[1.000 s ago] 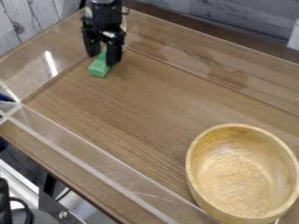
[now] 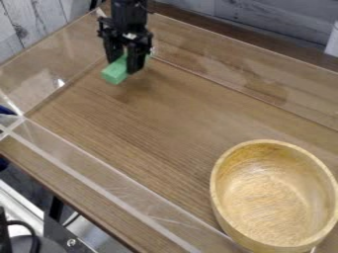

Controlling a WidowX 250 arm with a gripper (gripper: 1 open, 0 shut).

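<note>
My black gripper (image 2: 126,51) is at the upper left of the camera view, shut on a green object (image 2: 117,71) that hangs beneath its fingers at the far end of the wooden table. Whether the object touches the tabletop is unclear, and its exact shape is too small and blurred to tell.
A large pale tan bowl (image 2: 271,193) stands at the lower right. The middle of the wooden table (image 2: 158,138) is bare. Dark items lie at the left edge near the bottom.
The gripper and green object have shifted slightly, now a little higher and to the right compared with about a second ago.
</note>
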